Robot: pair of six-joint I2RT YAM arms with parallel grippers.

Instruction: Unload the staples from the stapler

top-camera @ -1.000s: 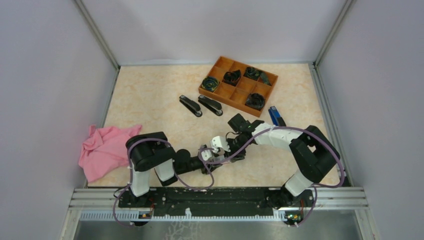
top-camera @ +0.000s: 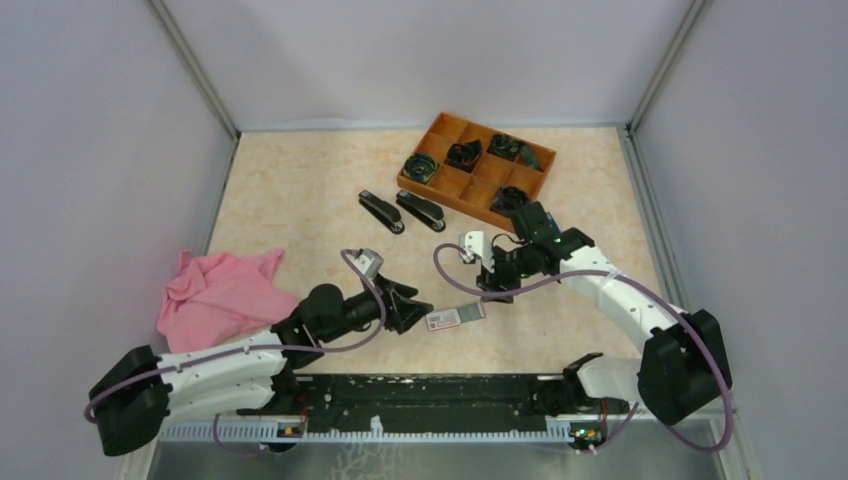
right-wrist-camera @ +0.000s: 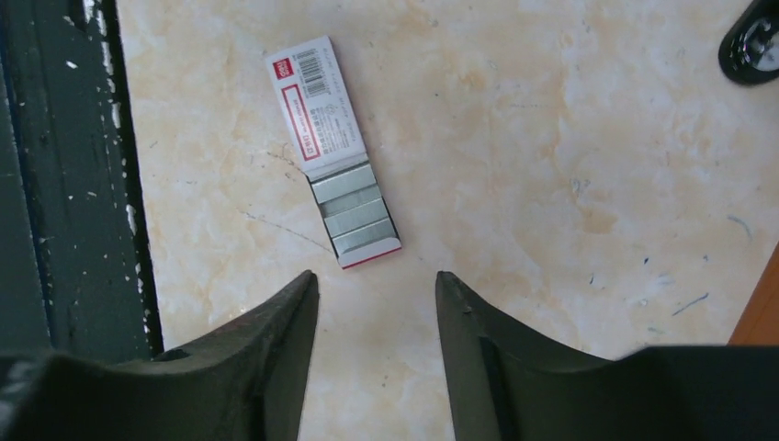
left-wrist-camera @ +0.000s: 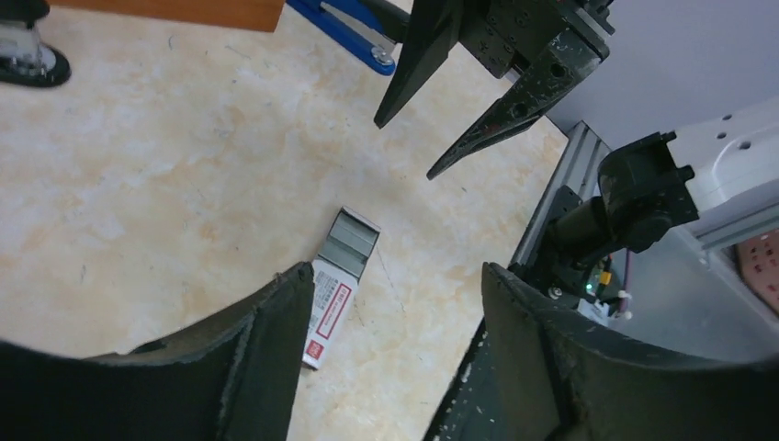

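A small staple box with metallic staple strips showing at one end lies flat on the table's front middle. My left gripper hangs just left of it, fingers apart and empty. My right gripper is above and right of the box, also open and empty; the box lies beyond its fingertips in the right wrist view. Two black staplers lie behind, and a blue stapler is at the right, partly hidden by the right arm.
A wooden compartment tray with dark coils stands at the back. A pink cloth lies front left. The table's front edge is close to the box. The back left is clear.
Both grippers have moved up and apart from the staple box, the right one toward the back right. The box now shows uncovered between them.
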